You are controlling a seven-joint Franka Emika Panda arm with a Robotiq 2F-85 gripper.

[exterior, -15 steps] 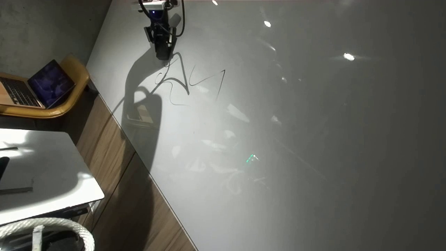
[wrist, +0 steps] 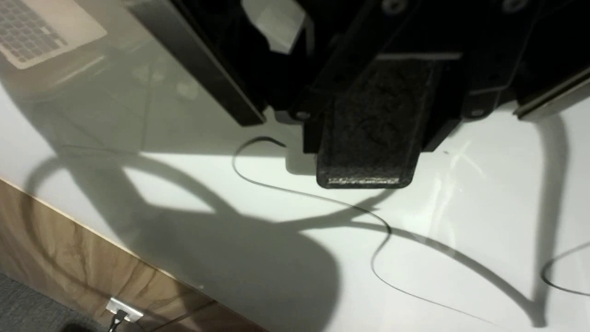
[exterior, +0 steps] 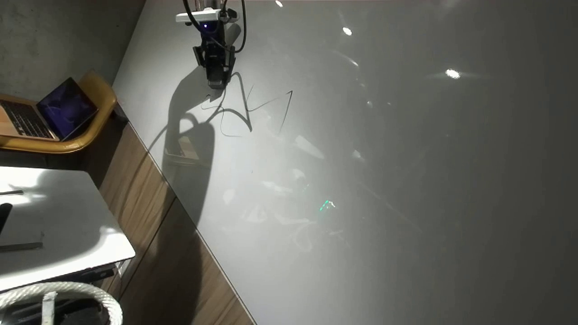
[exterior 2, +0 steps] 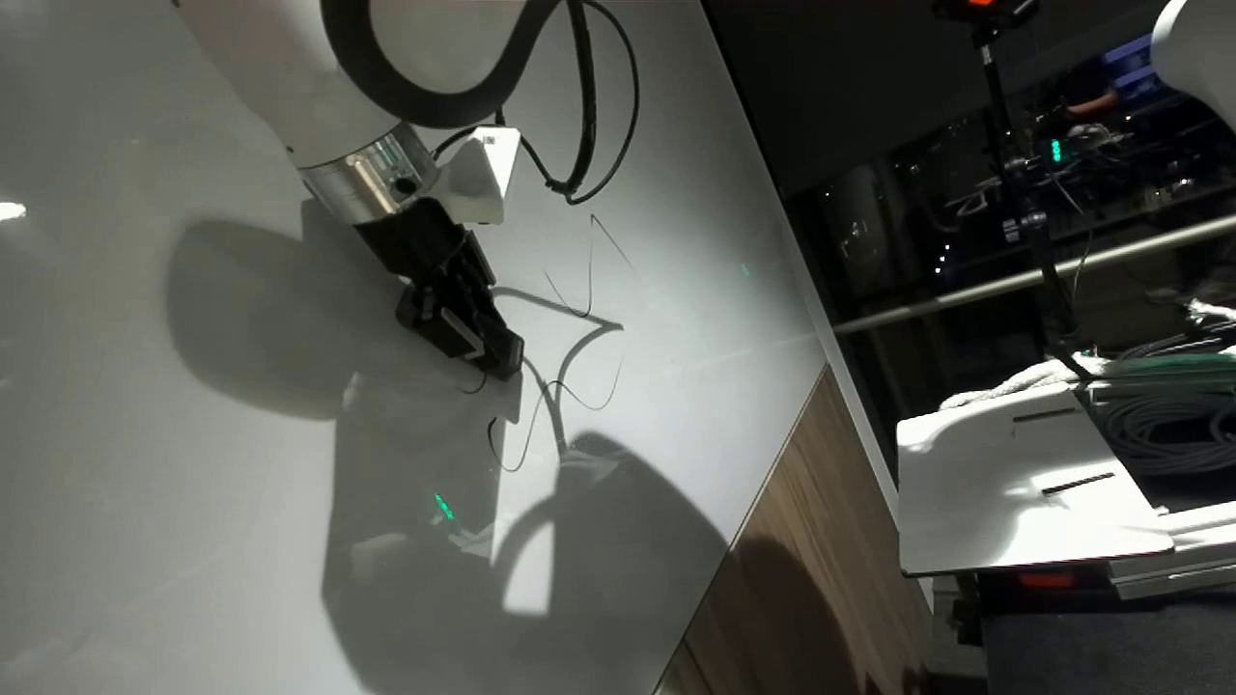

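Observation:
My gripper [exterior: 216, 69] is shut on a dark block [wrist: 373, 124] with a felt-like face, apparently a board eraser. In the wrist view the block sits between the two fingers, its pale-edged end sticking out past them. The gripper [exterior 2: 469, 330] is at the whiteboard [exterior: 379, 243]; whether the block touches the surface cannot be told. Thin black pen strokes [wrist: 309, 194] run just beyond the block's end. Another stroke [exterior: 287, 108] stands to the right of the gripper in exterior view 1. The block hides part of the board beneath it.
The arm and its looped cable [exterior 2: 585, 116] cast broad shadows over the marks. Wood panelling [exterior: 135, 189] borders the board. A laptop [exterior: 65, 111] rests on a yellow chair beside it, and a white table [exterior: 59, 216] stands nearby. Much of the board is bare.
In exterior view 1 the gripper, with the dark block, has moved slightly down and to the right. Its shadow has shifted right with it. The block now covers board closer to the strokes.

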